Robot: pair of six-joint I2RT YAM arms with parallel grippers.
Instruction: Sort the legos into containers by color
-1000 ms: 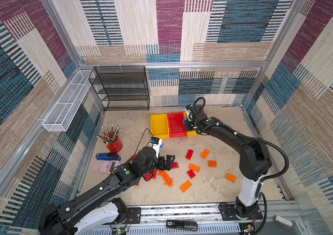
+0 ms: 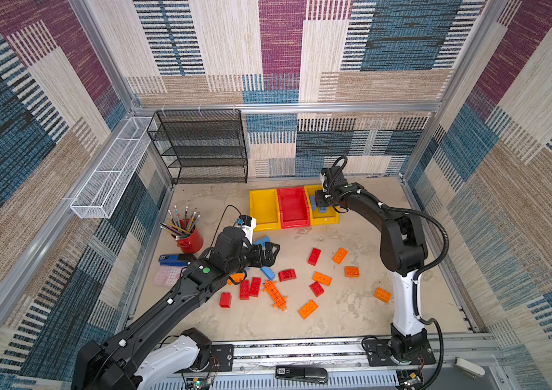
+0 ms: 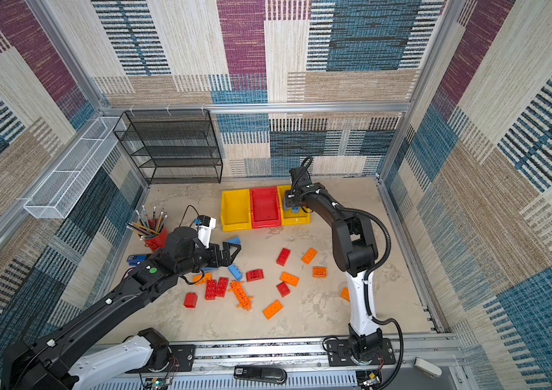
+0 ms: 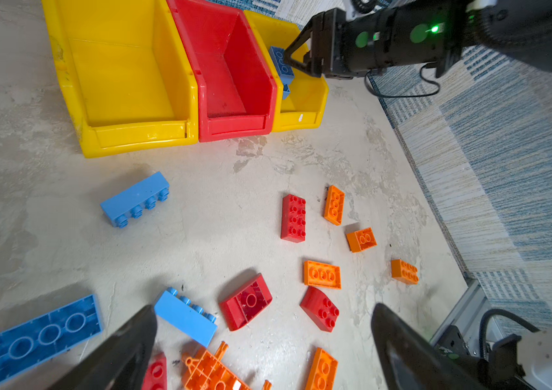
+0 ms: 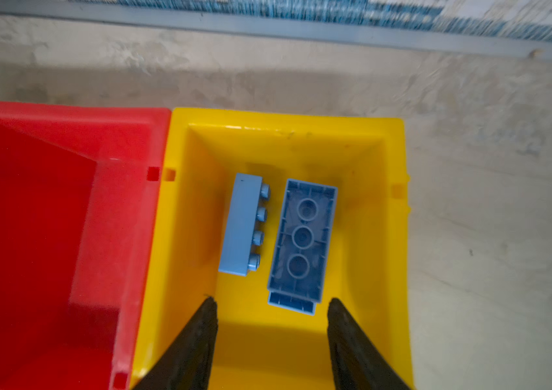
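Observation:
My right gripper hangs over the right yellow bin (image 5: 389,260), its fingers apart and nothing between them. Inside that bin lie a narrow blue brick (image 5: 240,224) and a wider, upturned blue brick (image 5: 301,240); a blue edge shows beneath the wider one. Left of it stand the empty red bin (image 2: 294,204) and the empty left yellow bin (image 2: 264,206). My left gripper is open above the table. In the left wrist view are three blue bricks on the table: an upturned one (image 4: 45,338) and two lying on their sides.
Red bricks (image 2: 314,256) and orange bricks (image 2: 352,271) lie scattered across the middle and front. An orange studded piece (image 2: 274,295) lies front left. A red pencil cup (image 2: 190,241) and a blue stapler (image 2: 175,259) stand at the left. The table's right side is mostly clear.
My right gripper has shifted slightly right over the right yellow bin, and blue bricks now show inside. My left gripper has drawn left and back, uncovering blue bricks.

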